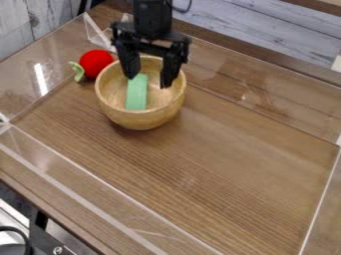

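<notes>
A wooden bowl sits at the upper middle of the table, holding a pale green oblong item. My dark gripper is directly over the bowl, open, its two fingers pointing down on either side above the rim and the item. A red tomato-like object with a green stem lies just left of the bowl.
The wooden table is clear to the right and in front. A pale wall or rim runs along the left and back edges. A dark cable shows at the bottom left corner.
</notes>
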